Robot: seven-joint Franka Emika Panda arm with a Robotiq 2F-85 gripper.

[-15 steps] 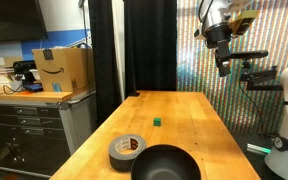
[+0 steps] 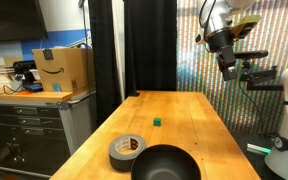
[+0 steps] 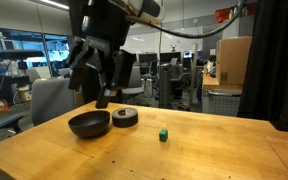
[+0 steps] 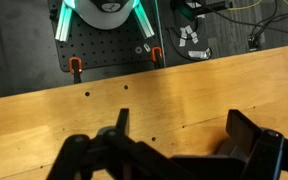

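Note:
High over the table's right edge in exterior view 1, my gripper (image 2: 213, 57) is open and empty. In exterior view 2 the gripper (image 3: 88, 92) hangs in the foreground, its fingers spread. The wrist view shows wide-parted fingers (image 4: 96, 148) over bare wood. A small green block (image 2: 157, 122) sits alone mid-table, also seen as the green block (image 3: 163, 135) in exterior view 2. At the table's near end a black bowl (image 2: 165, 163) stands beside a roll of grey tape (image 2: 127, 150). In the wrist view a dark shape partly hidden by the right finger cannot be made out.
The wooden table (image 2: 174, 103) is mostly clear around the block. Beyond its edge, the wrist view shows a perforated dark base plate (image 4: 109, 45) and loose cables (image 4: 269, 20). A cardboard box (image 2: 63, 69) rests on a side cabinet, away from the table.
My gripper has shifted slightly to the right and lower in exterior view 1. The block, bowl and tape have not moved.

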